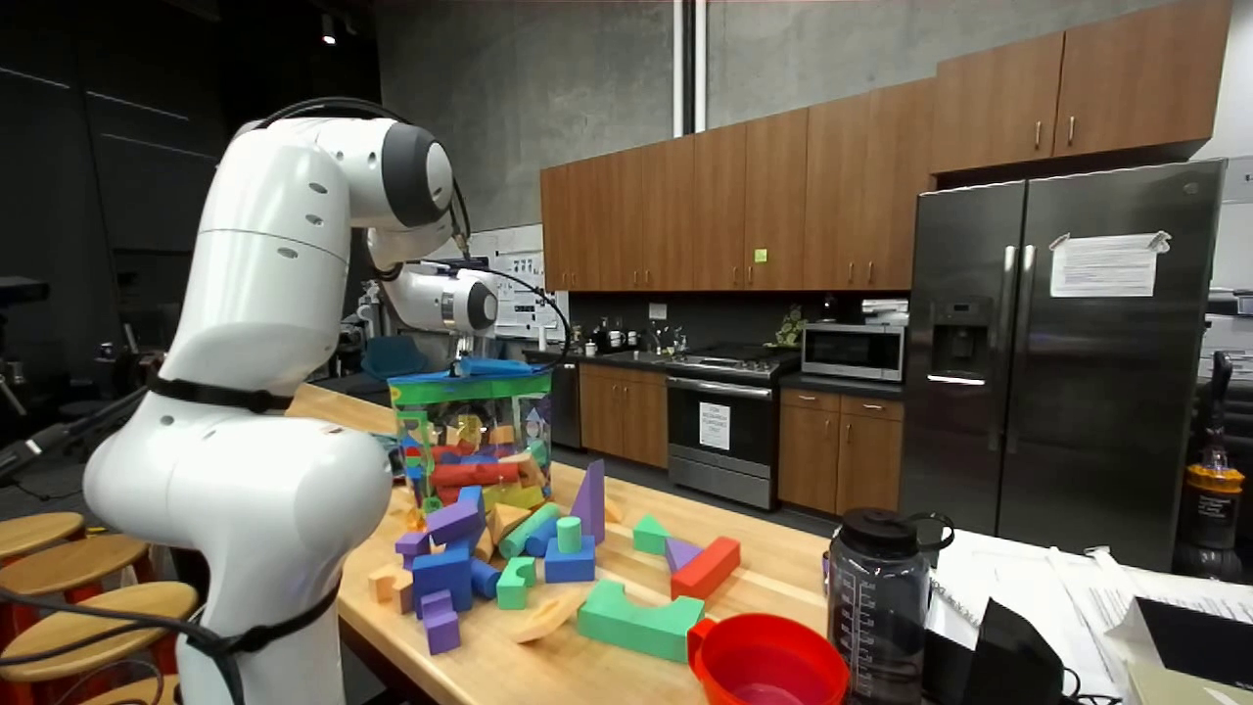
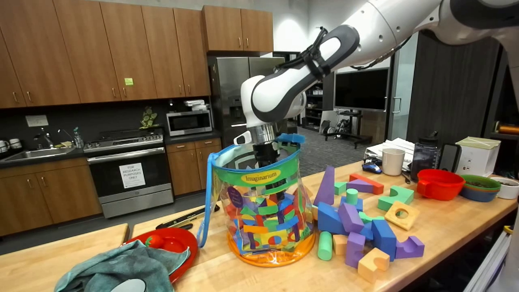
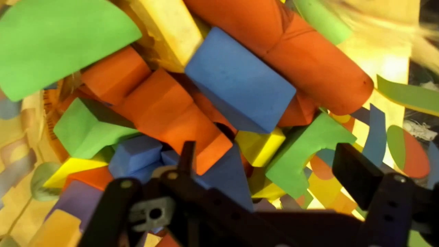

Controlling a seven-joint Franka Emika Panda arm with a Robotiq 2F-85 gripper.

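Observation:
My gripper is inside the clear zip bag, pointing down at the foam blocks heaped there. Its two black fingers stand wide apart, so it is open, with no block seen held between them. Beneath the gap lie a small yellow block, a green arch block and a blue wedge. Farther up in the wrist view are a blue block, a red cylinder and a large green piece. How far the fingertips are from the blocks is hard to judge.
Loose blocks crowd the table beside the bag. On its other side rest a red plate and a teal cloth. A red cup and a dark bottle stand farther along the table. The bag's rim surrounds my wrist.

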